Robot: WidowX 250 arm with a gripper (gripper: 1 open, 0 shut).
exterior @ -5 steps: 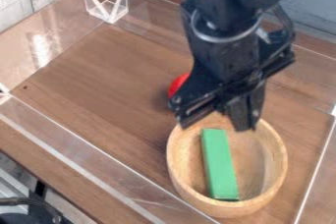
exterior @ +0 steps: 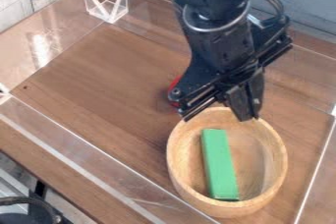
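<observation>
My gripper [exterior: 215,98] hangs from the top of the camera view, tilted down, its fingertips just above the back rim of a wooden bowl [exterior: 269,164]. It looks shut, but I cannot see what, if anything, is between the fingers. A green block [exterior: 218,164] lies lengthwise inside the bowl. A red object [exterior: 174,87] shows behind the gripper's left side on the table, mostly hidden by it.
The wooden table [exterior: 98,85] is clear to the left. Clear plastic barriers run along its edges, with a white bracket [exterior: 106,4] at the back left corner.
My gripper has shifted slightly, now covering more of the red object. The bowl and green block have stayed in place.
</observation>
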